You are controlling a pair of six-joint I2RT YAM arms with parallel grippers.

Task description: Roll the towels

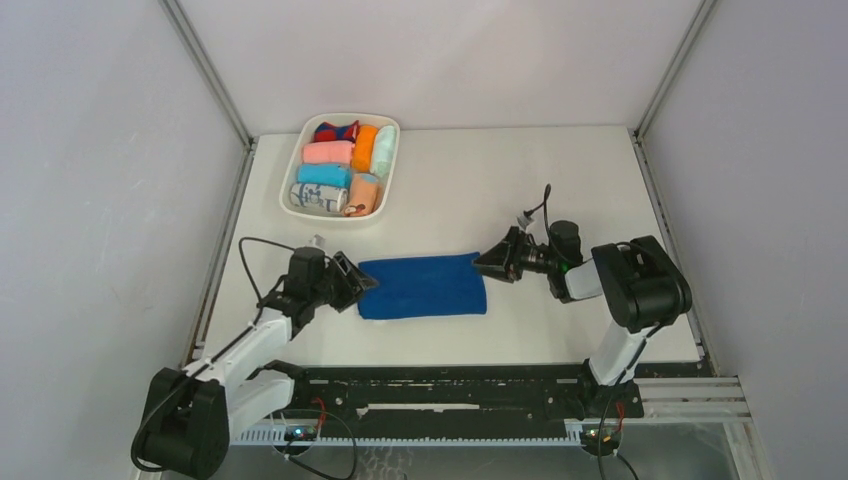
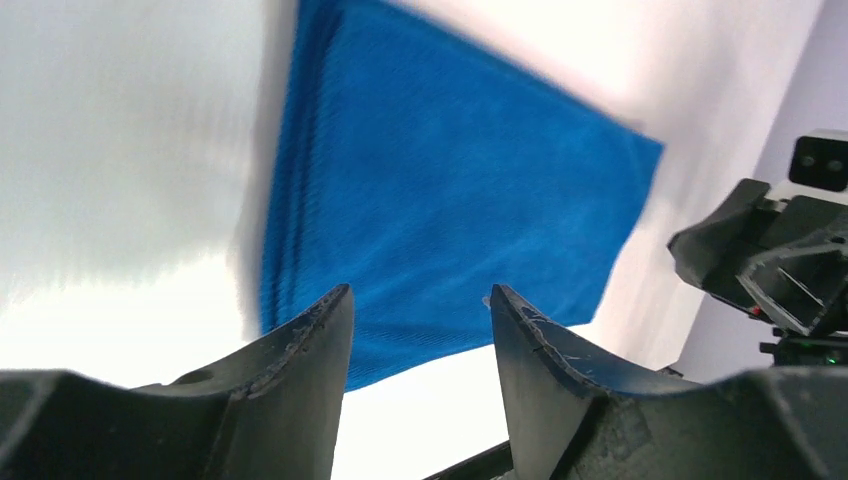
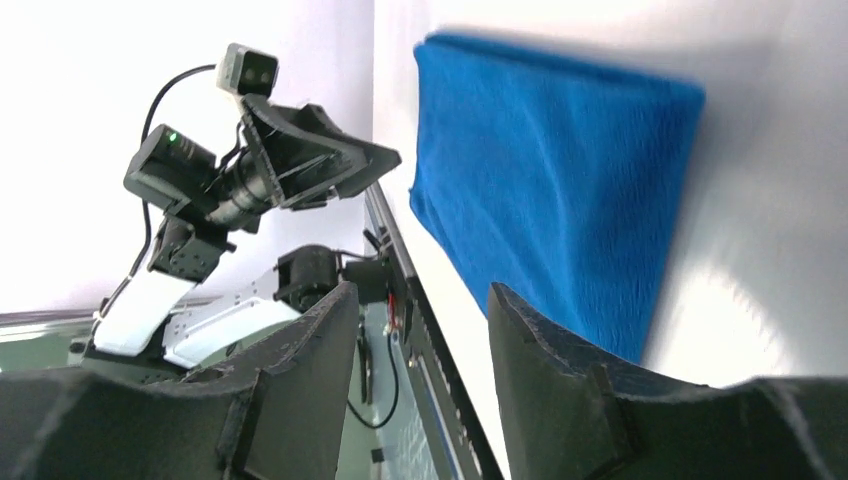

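A blue towel (image 1: 425, 287) lies folded as a flat rectangle on the white table, in front of the middle. My left gripper (image 1: 372, 285) stands at its left end. In the left wrist view the left fingers (image 2: 322, 380) are apart, with no cloth gripped between them, and the towel (image 2: 440, 180) spreads beyond. At the towel's upper right end is my right gripper (image 1: 480, 265). Its fingers (image 3: 325, 370) stand wide apart in the right wrist view, nothing between them, and the towel (image 3: 560, 180) lies below and beyond the tips.
A white bin (image 1: 284, 200) at the back left holds several rolled towels, among them an orange roll (image 1: 364, 148) and a light blue roll (image 1: 324, 175). Bare table (image 1: 500, 180) lies behind the blue towel and to its right.
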